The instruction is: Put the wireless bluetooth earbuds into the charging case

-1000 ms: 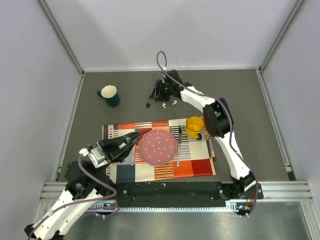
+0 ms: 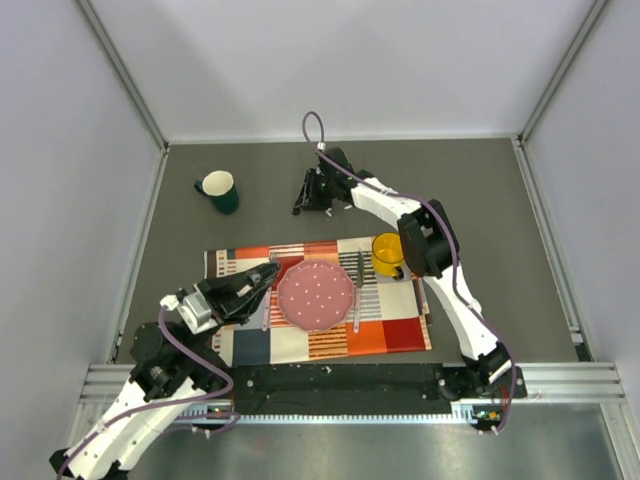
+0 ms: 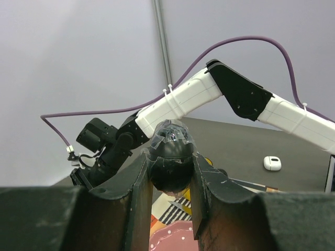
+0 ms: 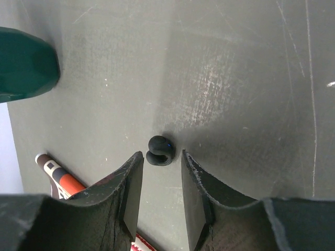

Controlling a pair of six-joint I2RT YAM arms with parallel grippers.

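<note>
A small black object [image 4: 160, 151] with a rounded cap lies on the grey table in the right wrist view, just beyond the parted fingertips of my right gripper, which is partly open above it. Small white pieces, likely earbuds, lie beside that arm in the top view, largely hidden by it. A white case [image 3: 272, 163] is on the table in the left wrist view. My left gripper is shut on a dark rounded object [image 3: 171, 170] wrapped in clear film, held over the placemat's left side; what it is, I cannot tell.
A green mug [image 2: 225, 196] stands at back left. The striped placemat [image 2: 250, 345] holds a pink plate [image 2: 315, 294], cutlery and a yellow cup [image 2: 388, 250]. Bare table [image 2: 500, 200] lies at the right.
The right arm has moved forward and slightly left, down toward the small black object, covering more of the white pieces. The left arm has stayed still.
</note>
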